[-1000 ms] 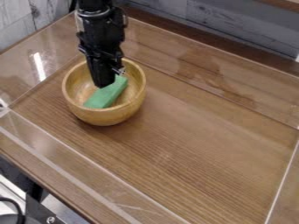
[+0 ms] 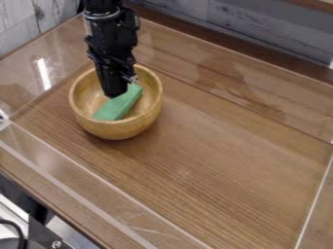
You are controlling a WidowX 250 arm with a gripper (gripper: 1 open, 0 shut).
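Observation:
A yellow-tan bowl point(image 2: 142, 122) sits on the wooden table at left of centre, with a green oblong object point(image 2: 115, 106) lying inside it. My black gripper point(image 2: 111, 75) reaches down from the top left over the bowl's back part, just behind the green object. Its fingertips look close together, with nothing visible between them; they are small and dark in this view.
The wooden table point(image 2: 228, 165) is clear to the right and in front of the bowl. A pale wall runs along the back right. Black cables lie off the table's edge at the lower left.
My gripper has shifted slightly to the left over the bowl. The bowl and green object look practically unmoved.

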